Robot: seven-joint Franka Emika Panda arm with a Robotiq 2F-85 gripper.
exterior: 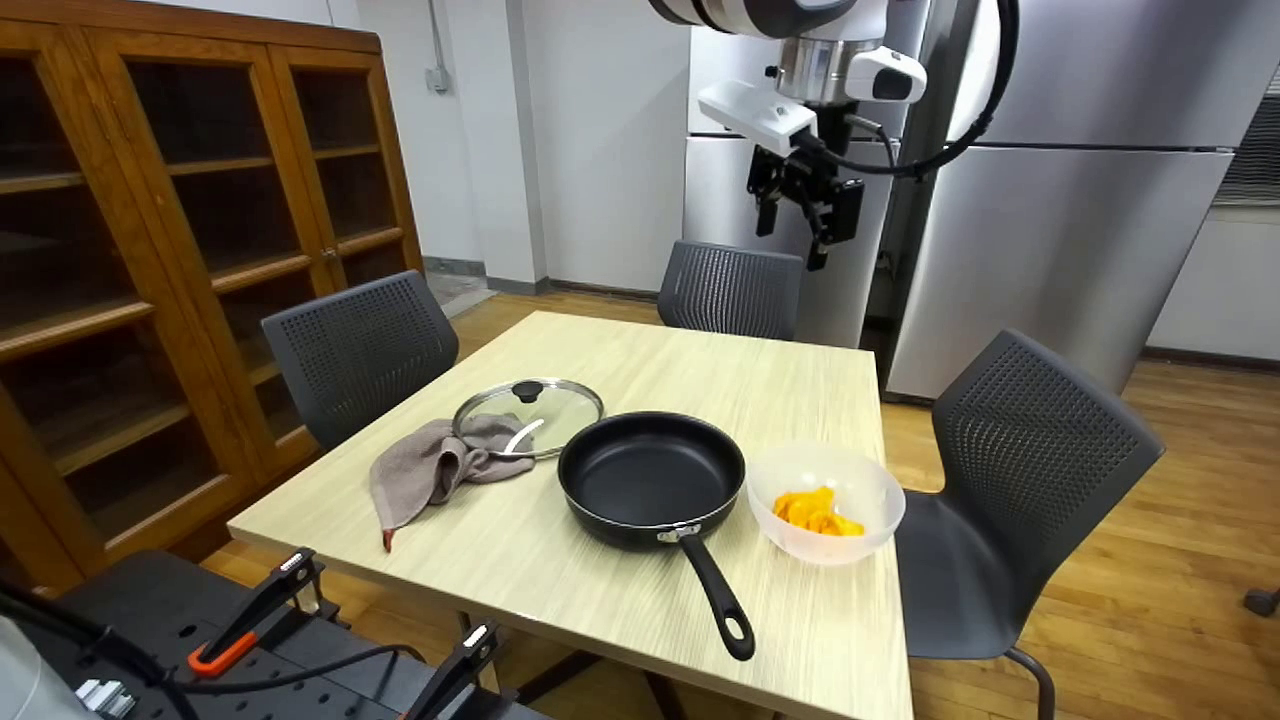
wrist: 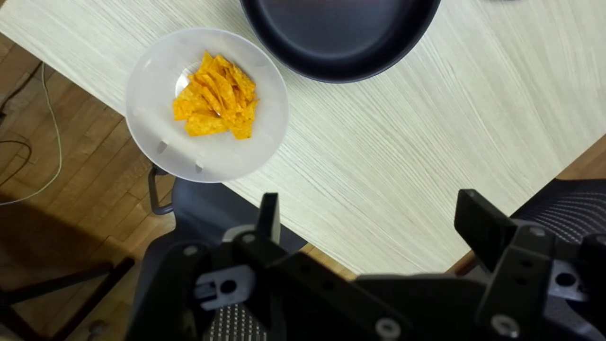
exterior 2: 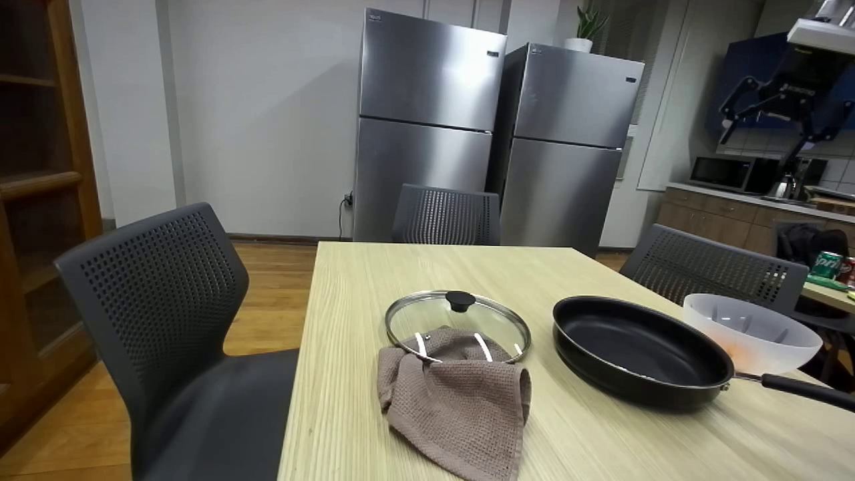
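Note:
High over the far right part of the table, my gripper (exterior: 797,240) stands open with nothing between its fingers. In the wrist view its two fingers (wrist: 483,219) are wide apart, bare tabletop below them. A translucent white bowl (exterior: 882,498) holding orange chips (wrist: 218,99) sits near the table's right edge. Left of it is a black frying pan (exterior: 654,474), empty, its handle toward the near edge. A glass lid (exterior 2: 457,298) with a black knob rests partly on a crumpled grey-brown towel (exterior 2: 465,409) at the table's left side.
The wooden table (exterior: 708,372) has free room at its far side. Dark chairs (exterior: 1032,456) stand around it. A wooden cabinet (exterior: 216,240) is at the left, with steel refrigerators (exterior 2: 433,104) behind. Clamps (exterior: 258,606) sit on the robot's base at the near left.

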